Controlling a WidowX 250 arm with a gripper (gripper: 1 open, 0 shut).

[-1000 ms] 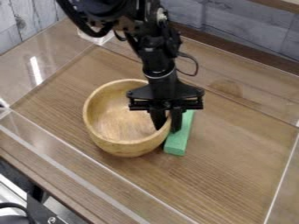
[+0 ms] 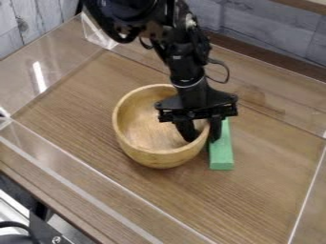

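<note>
My black gripper (image 2: pixel 196 129) reaches down from the top of the view to the right rim of a wooden bowl (image 2: pixel 145 143), its lower parts over the rim. Its fingertips are dark and partly hidden, so I cannot tell whether it grips the rim. A green block (image 2: pixel 222 152) lies on the table just right of the bowl, partly behind the gripper.
The wooden table (image 2: pixel 268 191) is otherwise clear to the left and right of the bowl and in front. A raised wooden edge runs along the back right, and marbled walls stand behind at the left.
The gripper and bowl have moved a little to the right. The green block has shifted slightly right too.
</note>
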